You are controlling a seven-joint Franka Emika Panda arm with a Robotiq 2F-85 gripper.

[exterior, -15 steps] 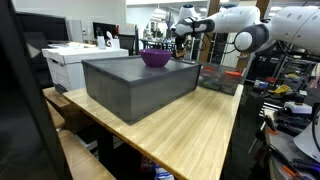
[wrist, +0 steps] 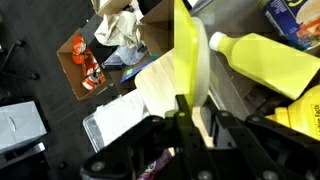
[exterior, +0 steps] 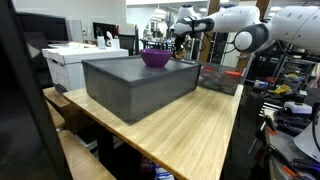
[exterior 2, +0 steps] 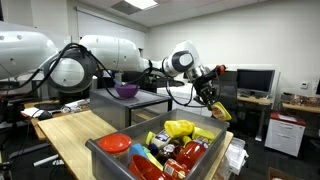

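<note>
My gripper is shut on a yellow item (wrist: pixel 187 55) with a pale side, which points away from the fingers in the wrist view. In exterior view 2 the yellow item (exterior 2: pixel 218 111) hangs at the right end of a grey bin (exterior 2: pixel 103 163), near its rim; whether they touch I cannot tell. Several goods fill that bin, among them a yellow bottle (wrist: pixel 262 62) and a red-lidded jar (exterior 2: pixel 116 143). The arm (exterior: pixel 150 27) reaches across the far side of the room in exterior view 1, where its gripper is too small to read.
A purple bowl (exterior: pixel 155 58) stands on a grey box (exterior: pixel 130 96) on the wooden table (exterior: pixel 180 135). Below the gripper, an open cardboard box (wrist: pixel 75 62) holds a red-and-white packet. Much of the tabletop nearest exterior view 1 is bare.
</note>
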